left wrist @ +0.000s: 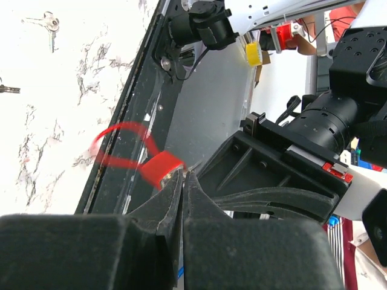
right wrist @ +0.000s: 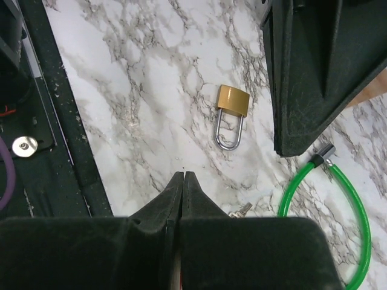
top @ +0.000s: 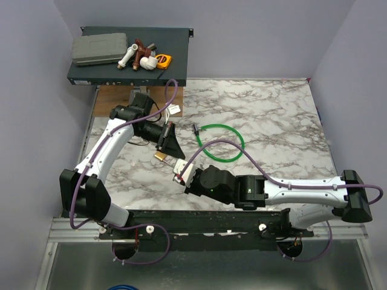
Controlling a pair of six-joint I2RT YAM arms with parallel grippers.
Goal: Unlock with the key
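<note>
A brass padlock (right wrist: pixel 233 100) with a steel shackle lies on the marble table (right wrist: pixel 139 90), partly visible in the top view (top: pixel 160 155) below my left arm. In the left wrist view keys (left wrist: pixel 42 24) lie on the marble; part of a key shows beyond my right fingers. My left gripper is shut, nothing visible between its fingertips; a blurred red object (left wrist: pixel 158 166) shows beyond it. My right gripper is shut, with a little red low between its fingers. The two grippers are close together above the table's middle.
A green hose loop (top: pixel 239 142) lies behind the right gripper. A dark shelf (top: pixel 121 77) with a grey case and several fittings stands at the back left. The right and back of the table are clear.
</note>
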